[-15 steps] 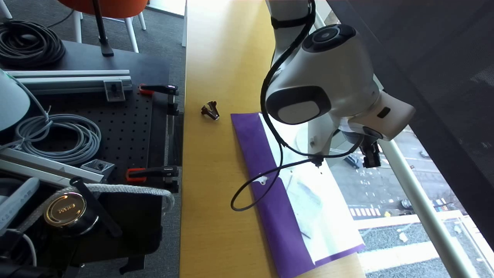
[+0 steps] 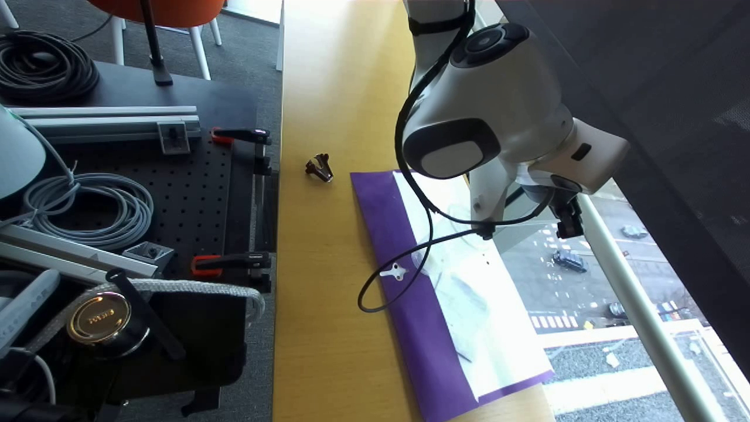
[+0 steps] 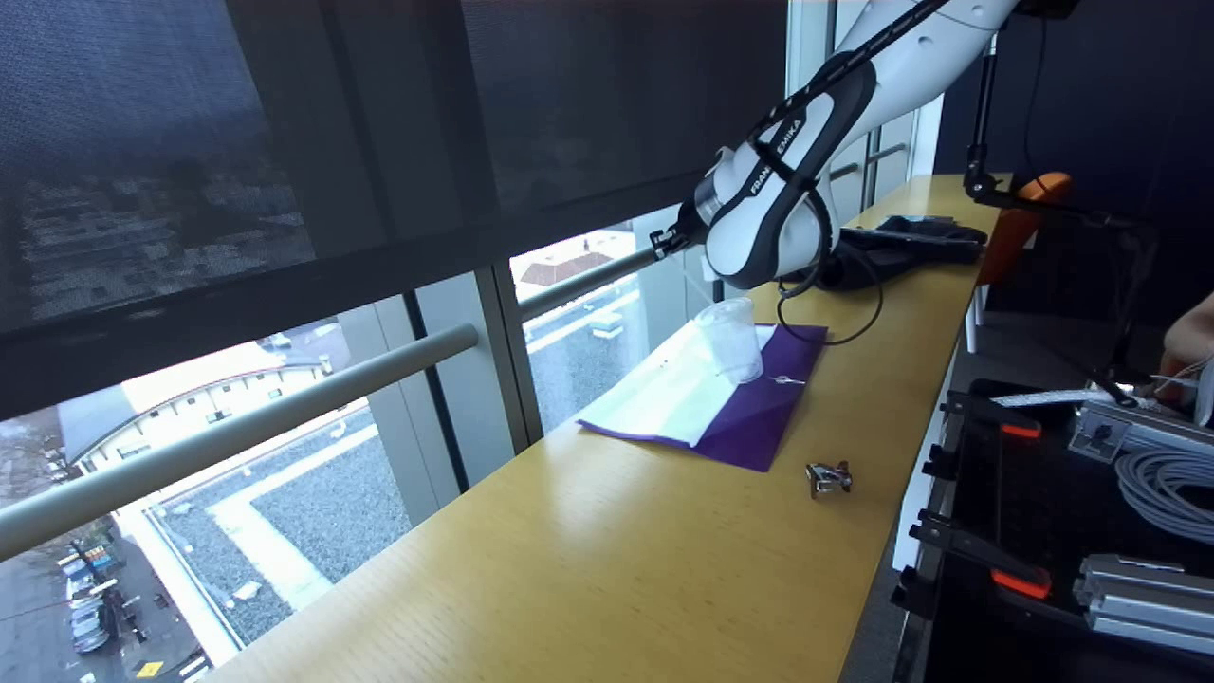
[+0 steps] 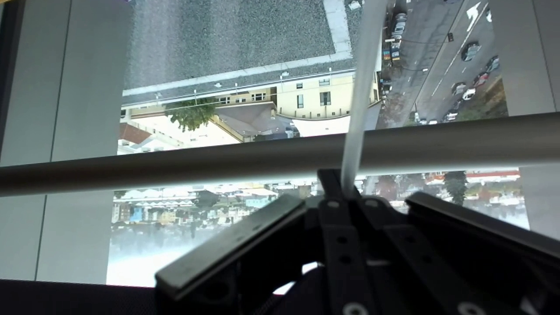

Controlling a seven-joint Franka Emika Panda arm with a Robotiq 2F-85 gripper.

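Note:
In the wrist view my gripper is shut, with a thin translucent whitish strip (image 4: pixel 358 107) running out from between its fingertips. Beside the window rail, the gripper (image 3: pixel 665 241) shows small in exterior view 2, pointing at the glass. Below it a clear plastic vessel or bag (image 3: pixel 729 340) shows over the white paper; whether it rests there or hangs is unclear. A faint line seems to run from the gripper towards it. The white sheet (image 2: pixel 503 327) lies on a purple sheet (image 2: pixel 426 351) on the table. A small silvery piece (image 2: pixel 394 271) sits on the purple part.
A dark metal staple remover (image 2: pixel 320 168) stands alone on the wooden table (image 2: pixel 320 316). The window rail (image 3: pixel 307 404) runs close to the gripper. A cable loop (image 2: pixel 365 288) dangles from the arm. The table's near stretch in exterior view 2 is clear.
In exterior view 1, the arm and gripper have shifted slightly upward in the picture, the gripper also a little to the right. The dangling cable loop has swung a little. The sheets have stayed put.

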